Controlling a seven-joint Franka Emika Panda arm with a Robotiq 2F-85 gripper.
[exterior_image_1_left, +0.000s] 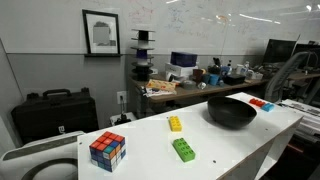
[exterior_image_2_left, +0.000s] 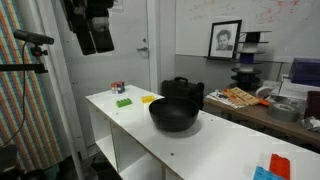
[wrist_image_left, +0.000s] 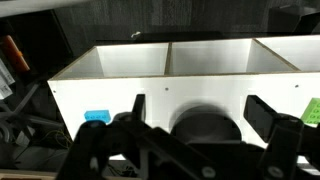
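High above the white table my gripper stands open, its two dark fingers wide apart with nothing between them in the wrist view. Below it in that view lies the black bowl (wrist_image_left: 205, 122), partly covered by the gripper body. The bowl (exterior_image_1_left: 232, 113) rests on the table and looks empty from what shows. Left of it are a yellow block (exterior_image_1_left: 175, 124) and a green block (exterior_image_1_left: 184, 150). A large Rubik's cube (exterior_image_1_left: 108, 151) sits near the table's left end. On the bowl's other side lie a red block (exterior_image_2_left: 280, 166) and a blue block (exterior_image_2_left: 266, 174).
The white table (exterior_image_2_left: 215, 150) has bare room around the bowl. Under its edge are open compartments (wrist_image_left: 210, 58). Behind stands a wooden bench with stacked tools and boxes (exterior_image_1_left: 184, 59). A black case (exterior_image_1_left: 54, 113) is at the back left.
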